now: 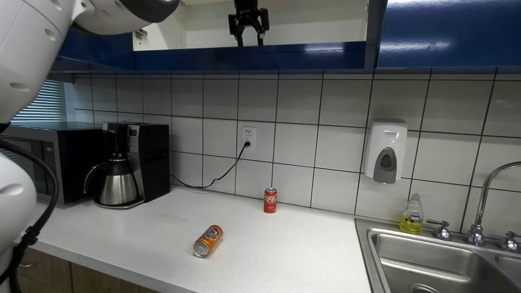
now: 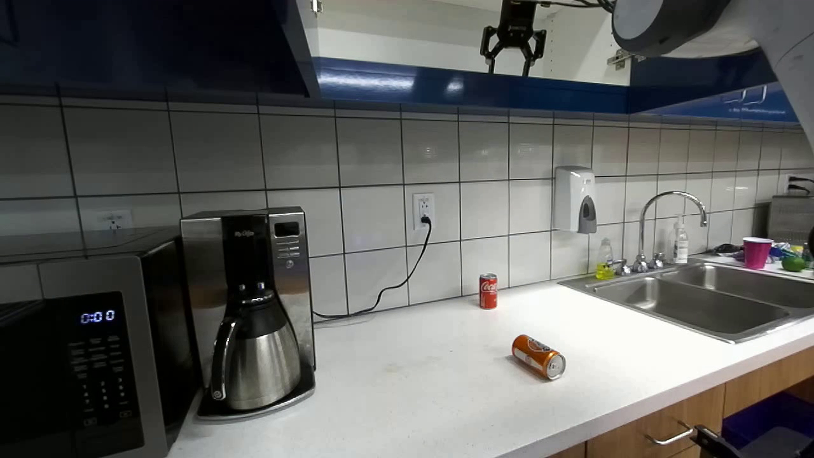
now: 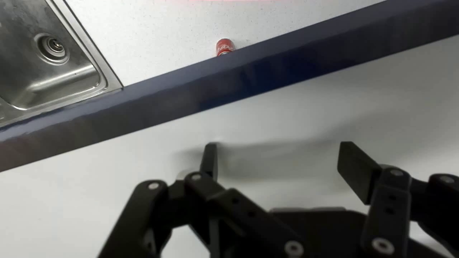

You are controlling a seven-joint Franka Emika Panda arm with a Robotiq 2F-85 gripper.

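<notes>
An orange can (image 1: 209, 240) lies on its side on the white counter; exterior view 2 shows the same orange can (image 2: 538, 356) resting near the counter's front half. Toward the back wall a red Coca-Cola can (image 1: 270, 200) stands upright, and the wrist view catches part of that red can (image 3: 224, 46) past the cabinet edge. High above both, my gripper (image 1: 250, 43) points down in the opened upper cabinet. Its fingers (image 3: 209, 159) are spread apart with only bare cabinet floor between them.
The cabinet's blue front edge (image 1: 249, 59) runs between the gripper and the counter. A coffee maker (image 2: 252, 320) and a microwave (image 2: 91, 343) stand at the left. To the right is the sink (image 1: 439, 256), with a soap bottle (image 1: 412, 215) behind it. The counter's middle is mostly clear.
</notes>
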